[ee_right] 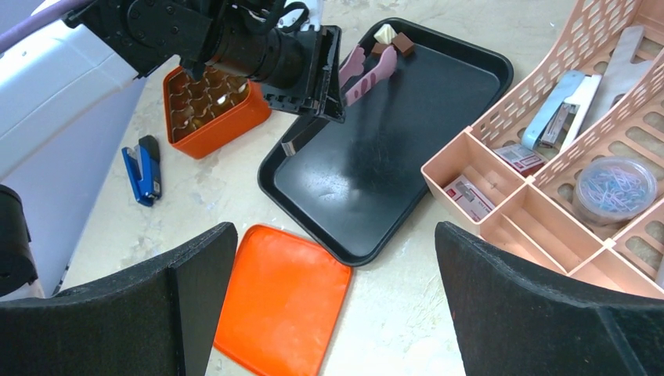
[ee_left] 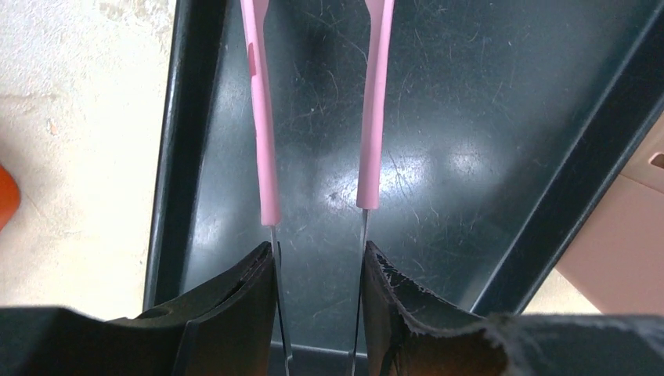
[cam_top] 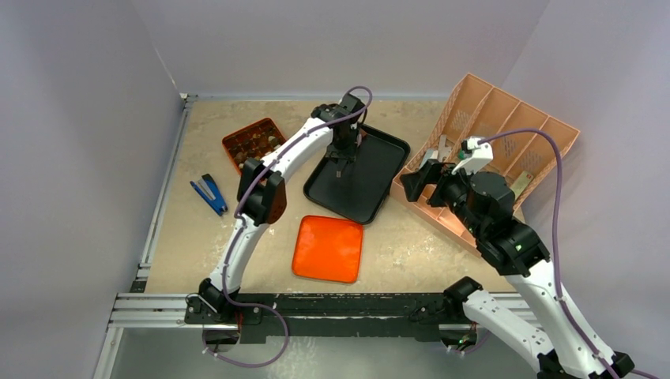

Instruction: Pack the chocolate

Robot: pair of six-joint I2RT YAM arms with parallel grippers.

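Note:
Chocolate pieces [ee_right: 403, 44] and a white one [ee_right: 385, 33] sit in the far corner of the black tray [cam_top: 355, 189]. My left gripper is shut on pink-tipped tongs, held over that tray with their pink tips apart; in the right wrist view the tips are near the chocolates. An orange-red box with an insert of compartments [cam_top: 249, 136] stands left of the tray. My right gripper is open above the table, near the peach organizer, with nothing between its fingers.
An empty red tray [cam_top: 327, 249] lies at the front. A blue stapler [ee_right: 142, 171] lies at the left. The peach organizer [ee_right: 517, 227] on the right holds stationery. Bare table shows between them.

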